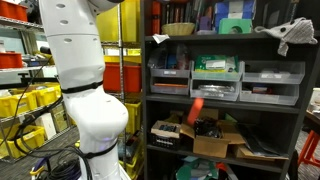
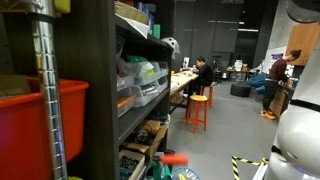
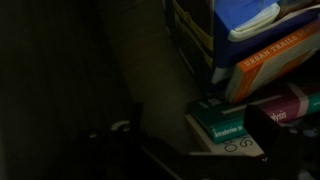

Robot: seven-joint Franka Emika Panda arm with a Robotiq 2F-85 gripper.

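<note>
My gripper shows only as dark shapes low in the wrist view, its fingers apart. Between them I make out nothing held. Books lie close by in that view: an orange book (image 3: 275,62), a teal book (image 3: 222,122) and a dark blue one (image 3: 205,40) above. A blurred orange-red object (image 1: 195,110) appears before the lower shelves in exterior view 1; exterior view 2 also shows this red object (image 2: 175,159), low down. What supports it cannot be told. The white arm (image 1: 85,90) leaves the top of exterior view 1, so the gripper is outside both exterior views.
The dark shelf unit (image 1: 225,48) carries clear drawers (image 1: 215,90) mid-height and an open cardboard box (image 1: 228,132) lower down. A grey plush (image 1: 290,35) hangs at its upper right. Beyond, two people are near tables, with open floor (image 2: 215,140) between.
</note>
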